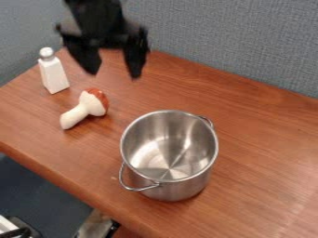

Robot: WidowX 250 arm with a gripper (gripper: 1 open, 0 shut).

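My gripper (108,58) is a dark, blurred shape at the top left, raised above the table, its two fingers apart and pointing down with nothing visible between them. Below it lies a toy mushroom (77,112) with a red cap and pale stem. A white bottle (54,75) stands upright at the left, behind the mushroom. A steel pot (170,175) with wire handles stands at the front centre, right of the mushroom.
The wooden table (258,163) is clear on the right and at the back. Its front left edge drops to a dark area, and a grey wall rises behind it.
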